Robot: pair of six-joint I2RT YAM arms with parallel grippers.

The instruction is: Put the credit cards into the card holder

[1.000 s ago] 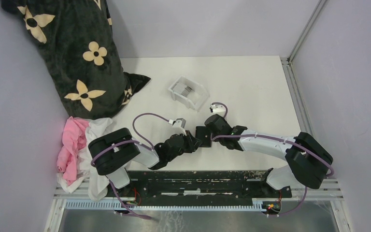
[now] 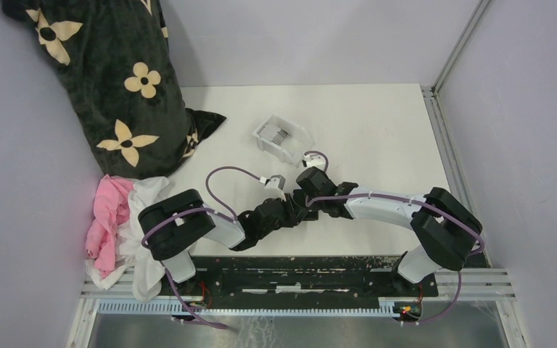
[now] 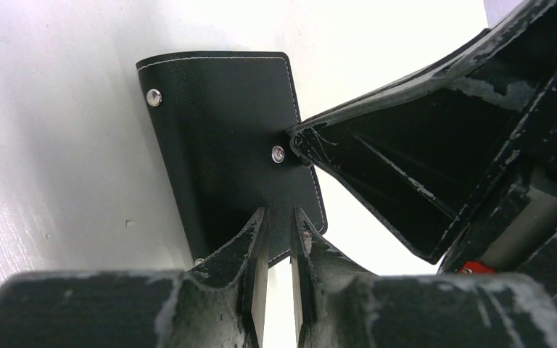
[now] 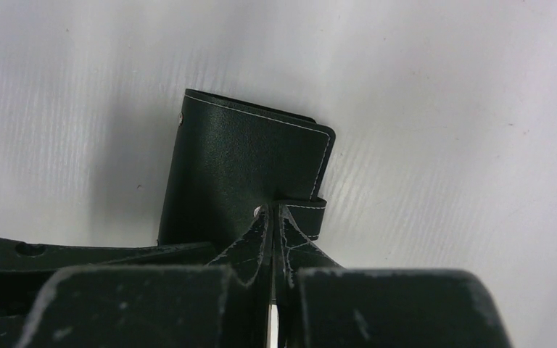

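The black card holder [image 3: 225,145], with white stitching and metal snaps, lies folded on the table, partly hidden by both arms in the top view. My left gripper is at its lower edge, with a narrow gap between the fingertips. The holder's dark surface shows through that gap; whether it is pinched, I cannot tell. In the right wrist view my right gripper is shut, its tips over the small strap [image 4: 304,215] by a snap, nothing visible between them. In the left wrist view its tip meets the holder beside a snap [image 3: 278,154]. No separate credit card is clearly visible.
Farther back stands a white open box [image 2: 290,148] with a grey striped item [image 2: 274,135] inside. Pink cloth [image 2: 109,217] and a dark flowered cloth [image 2: 116,94] take up the left side. The table's back right is bare.
My right gripper has come left, now over the holder and close to the left one, covering more of it from above. The left gripper has shifted slightly right. The white box has stayed put.
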